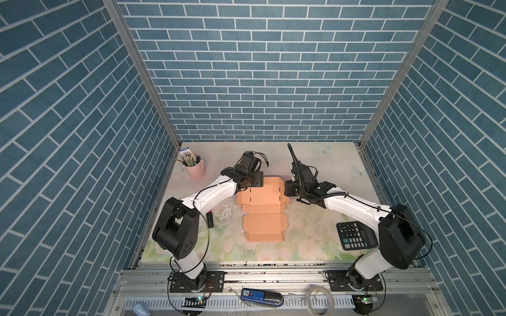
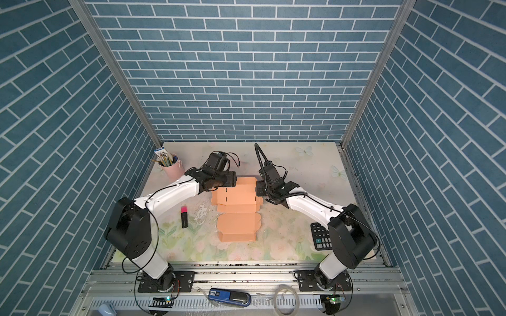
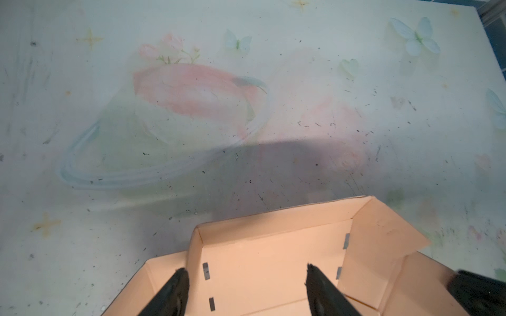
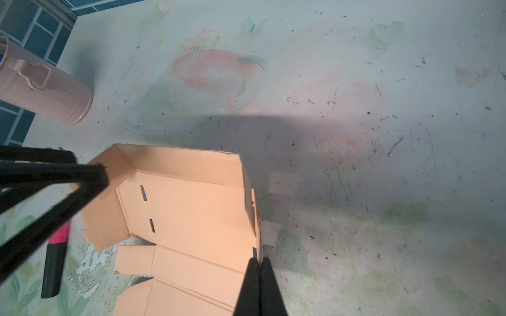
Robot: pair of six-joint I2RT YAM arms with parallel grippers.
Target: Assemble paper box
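The orange-brown paper box (image 1: 264, 194) lies partly folded on the table, its lid panel (image 1: 264, 223) spread flat toward the front. In the left wrist view, its back wall (image 3: 279, 220) stands raised and the right-hand side flap (image 3: 387, 231) leans up. My left gripper is open above the box's back part, nothing between its fingers. At the box's right side, my right gripper is shut, its tips against or very near the upright right side panel (image 4: 256, 218); whether they touch it I cannot tell.
A pink pen cup (image 1: 195, 168) stands at the back left. A black-and-pink marker (image 2: 184, 217) lies left of the box, and a calculator (image 1: 354, 235) sits at the front right. The table behind the box is clear.
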